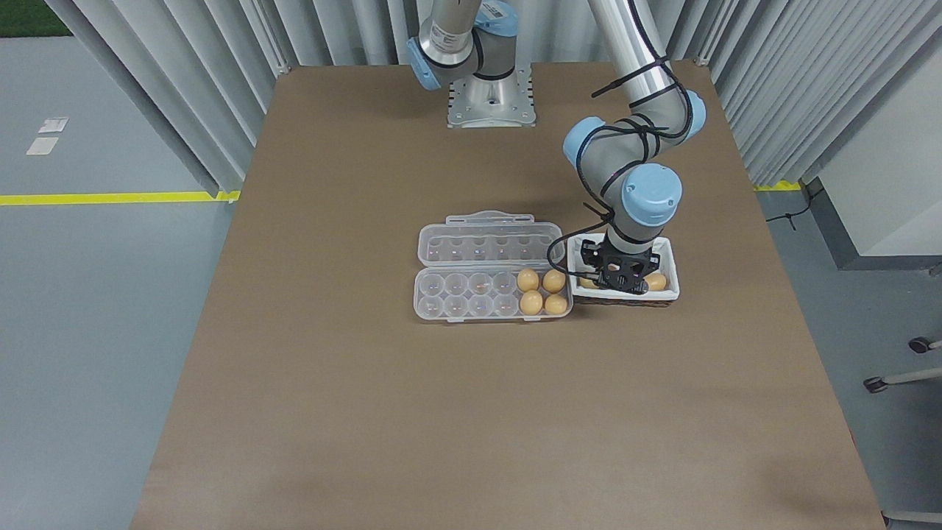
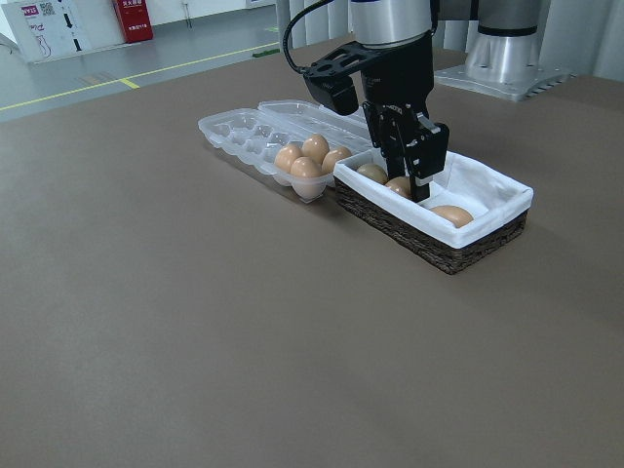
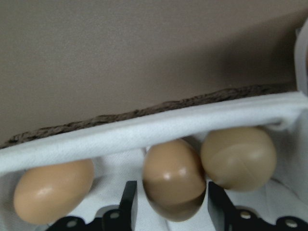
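My gripper is low inside the cloth-lined basket (image 2: 419,234), its two fingers on either side of a brown egg (image 3: 174,168) in the wrist view; whether they touch it is unclear. A paler egg (image 3: 238,158) lies to its right, another egg (image 3: 53,192) to its left. The open clear egg carton (image 1: 468,296) stands left of the basket in the front view, with several eggs (image 1: 530,302) in its right end and empty cups elsewhere.
The brown table (image 1: 441,415) is clear in front and to the left. My own arm (image 1: 490,88) stands at the back edge, behind the carton.
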